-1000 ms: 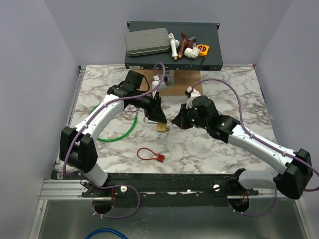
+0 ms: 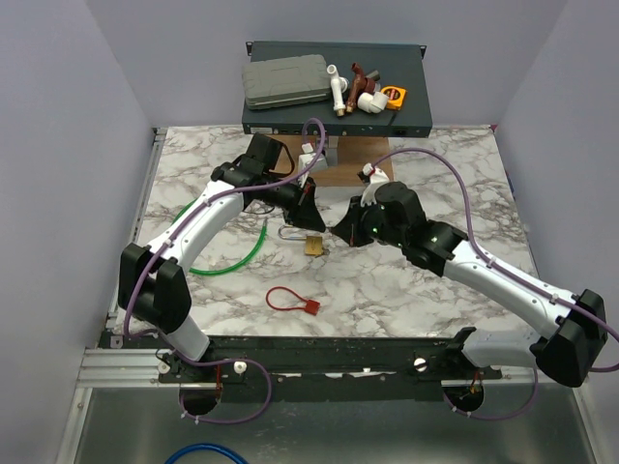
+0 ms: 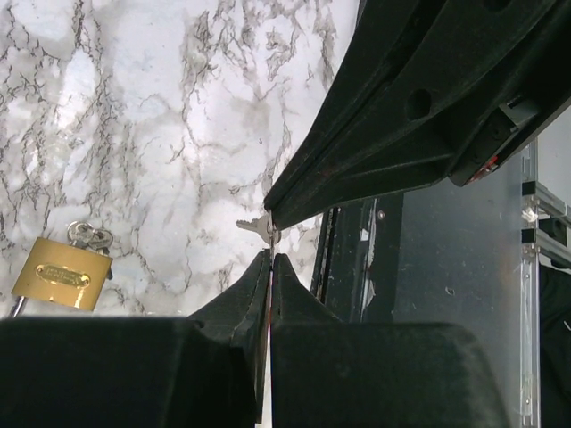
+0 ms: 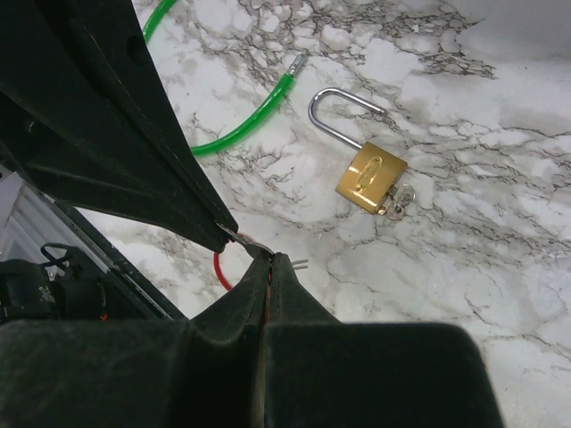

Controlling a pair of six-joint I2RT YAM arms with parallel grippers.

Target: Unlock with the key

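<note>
A small silver key [image 3: 253, 225] is between my two grippers, which meet tip to tip. My left gripper is shut on it, seen at the bottom of the left wrist view. My right gripper is shut on it too, at the bottom of the right wrist view. The brass padlock [image 4: 369, 177] lies on the marble table with its shackle swung up, more keys on a ring [image 4: 400, 198] beside its body.
A green hose [image 2: 227, 266] curves at the left, and a red loop [image 2: 310, 306] lies toward the front. A dark shelf [image 2: 416, 106] with a case and fittings spans the back. Bare table lies at the right.
The two gripper tips have drawn slightly closer together above the padlock, my left one moving a little rightward. The padlock lies as before.
</note>
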